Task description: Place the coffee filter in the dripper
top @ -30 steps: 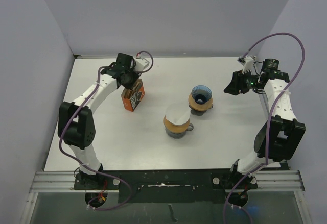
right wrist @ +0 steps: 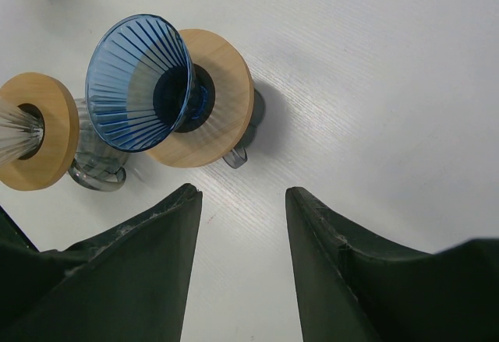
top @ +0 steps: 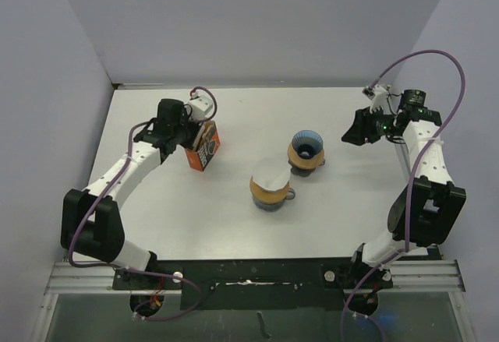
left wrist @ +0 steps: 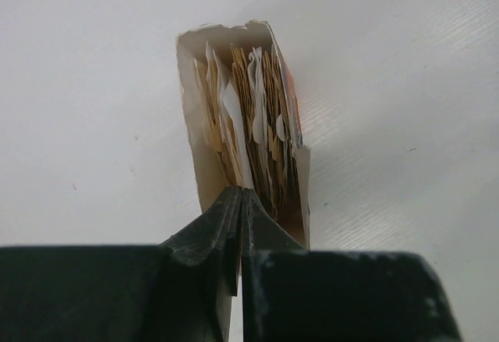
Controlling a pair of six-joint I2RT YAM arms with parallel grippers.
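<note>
A blue ribbed dripper [top: 307, 145] with a wooden collar sits on a glass server right of centre. Seen from the right wrist, the dripper [right wrist: 140, 85] has an empty cone. In the left wrist view, an upright box [left wrist: 187, 100] holds several brown and white paper filters [left wrist: 254, 100]. My left gripper is shut at the near end of the box. One white filter's edge runs down to its fingertips; whether it is pinched cannot be told. Well right of the blue dripper, my right gripper is open, its fingers apart and nothing between them.
A second, pale dripper [top: 271, 174] with a wooden collar and glass server stands nearer the front, left of the blue one. The white table [top: 343, 209] is clear in front of both and at the back.
The left arm has drawn back left and toward the front over the box, its gripper shifting slightly leftward. The box, the drippers and the right arm show no clear movement.
</note>
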